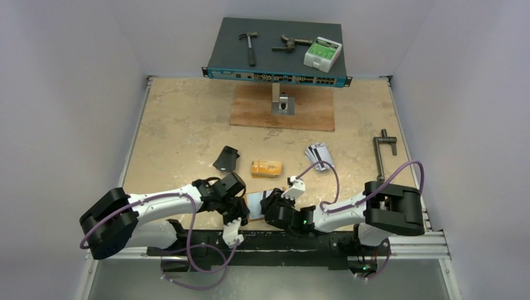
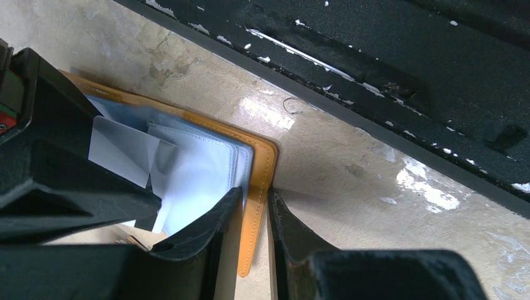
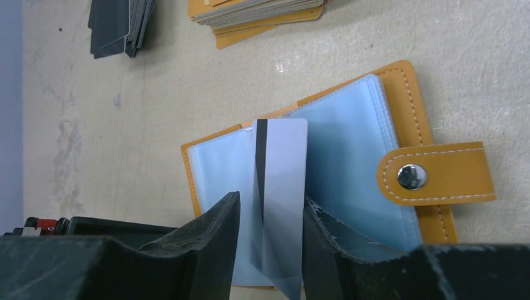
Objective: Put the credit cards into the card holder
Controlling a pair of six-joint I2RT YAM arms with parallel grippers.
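The card holder, tan leather with clear blue-white sleeves, lies spread between my two grippers. In the left wrist view its tan edge sits between the fingers of my left gripper, which is part open about it. My right gripper is part open around a white card with a black stripe, standing tilted over the sleeves. The card's lower end is against the sleeve area; whether it is inside a pocket cannot be told. The left wrist view also shows this card in the right gripper's dark fingers.
Beyond the holder lie a yellow card stack, a black card stack at left and fanned white-grey cards at right. A dark metal tool rests at far right. The table's far middle is taken up by a wooden board with a metal bracket.
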